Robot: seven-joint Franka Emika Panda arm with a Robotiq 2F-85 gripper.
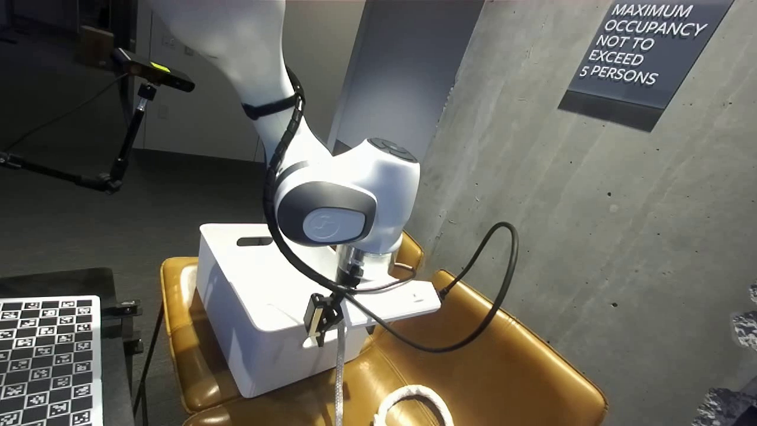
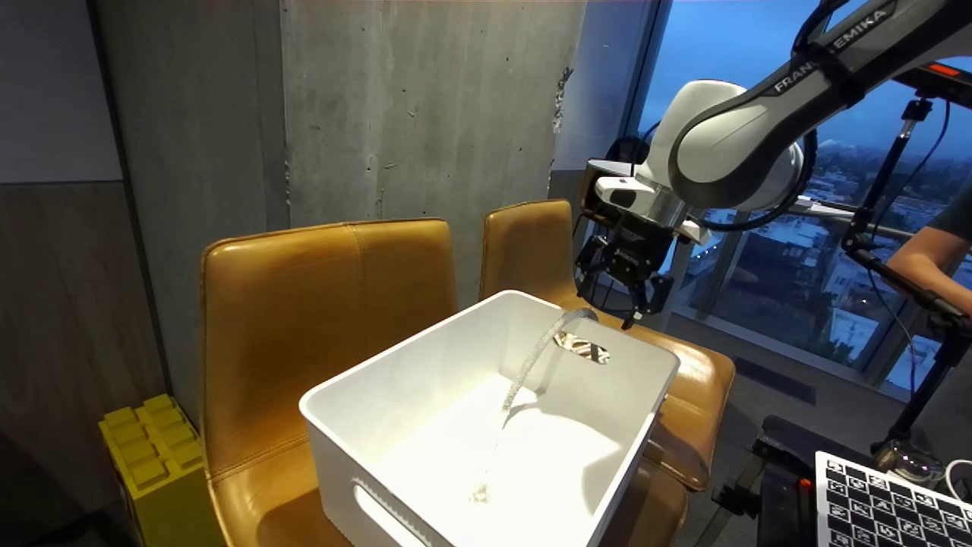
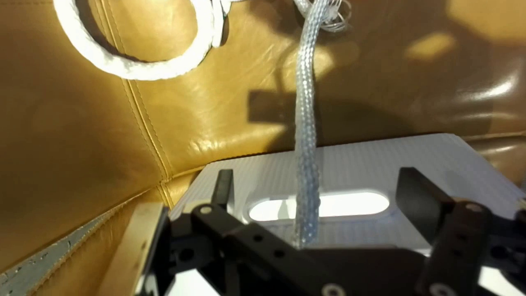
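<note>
A grey braided rope (image 3: pixel 305 123) hangs over the end wall of the white bin (image 3: pixel 374 165), passing across its handle slot. One end lies inside the bin, where exterior view 2 shows the rope (image 2: pixel 526 372) reaching the floor; the outer part drops to the chair seat. My gripper is open at that end wall, its fingers (image 3: pixel 225 187) on either side of the rope, with clear gaps to both. From exterior view 1 the gripper (image 1: pixel 326 319) appears in front of the bin's near end, partly covering the rope's top.
A white rope ring (image 1: pixel 411 390) rests on the tan chair seat (image 1: pixel 482 355) beside the bin. The chair backs and the concrete wall (image 1: pixel 639 234) stand close by. At one side is a checkered board (image 1: pixel 49 362). Inside, the bin is otherwise empty.
</note>
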